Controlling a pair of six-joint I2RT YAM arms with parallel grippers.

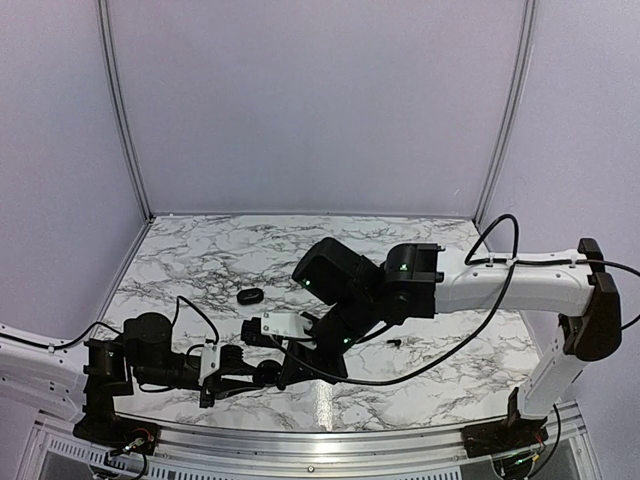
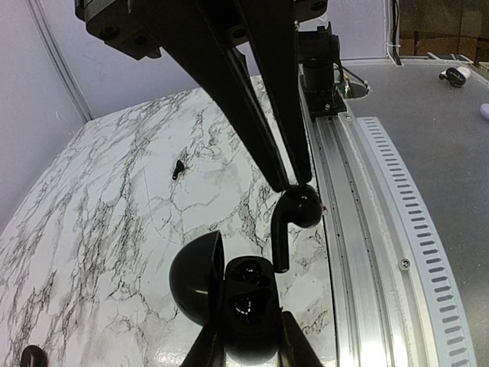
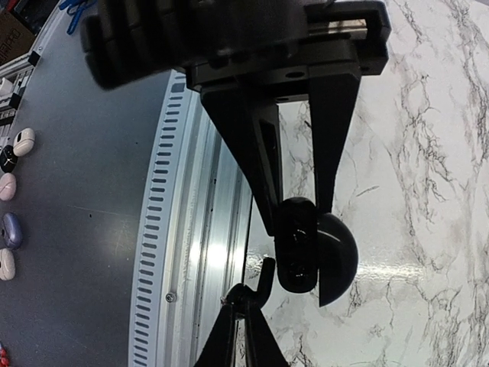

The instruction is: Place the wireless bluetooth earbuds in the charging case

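My left gripper is shut on the open black charging case [image 2: 248, 306], its lid [image 2: 195, 275] tipped to the side and two wells facing up. In the right wrist view that case [image 3: 296, 245] sits between the left fingers. My right gripper holds a black earbud [image 2: 302, 206] at its fingertips, stem hanging down just above and beside the case's wells, outside them. The earbud [image 3: 243, 298] also shows at the right fingertips in the right wrist view. A second small black earbud [image 2: 178, 170] lies on the marble table.
A black oval object [image 1: 250, 296] lies on the table at left of centre. The aluminium rail [image 2: 348, 252] runs along the near edge, with a grey surface beyond holding other cases [image 3: 11, 229]. The back of the table is clear.
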